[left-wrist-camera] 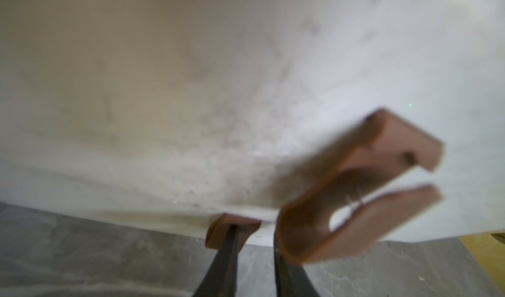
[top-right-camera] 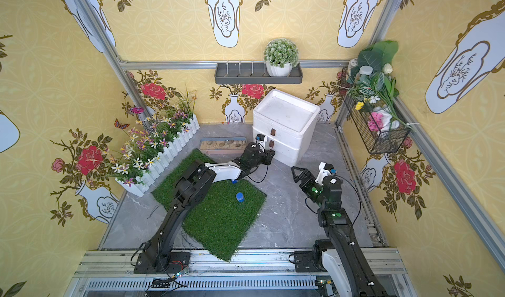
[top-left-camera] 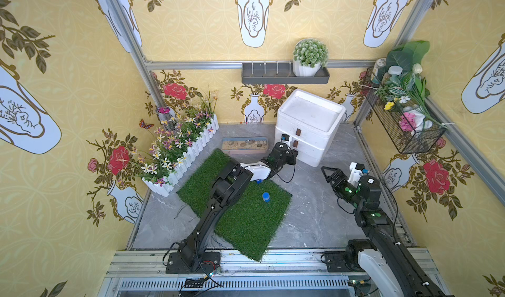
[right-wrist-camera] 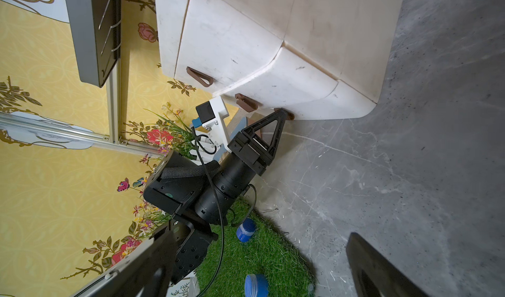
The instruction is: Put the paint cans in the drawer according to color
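A white drawer unit [top-left-camera: 310, 119] stands at the back, with brown handles on its front. My left gripper is at the lowest handle; in the left wrist view its blurred fingertips sit just under that handle [left-wrist-camera: 226, 223], and whether it grips is unclear. A larger handle [left-wrist-camera: 321, 223] hangs above it. My right gripper [top-left-camera: 328, 173] stands open and empty to the right of the unit. Two blue paint cans are on the green mat: one in the open [top-right-camera: 240, 197], the other [right-wrist-camera: 245, 230] partly hidden by the left arm in the top views.
A white-fenced flower planter [top-left-camera: 178, 165] lines the left side, and a shallow box [top-left-camera: 244, 144] lies left of the drawers. A wire basket of plants [top-left-camera: 399, 134] hangs on the right wall. Grey table is clear in front of the unit and to the mat's right.
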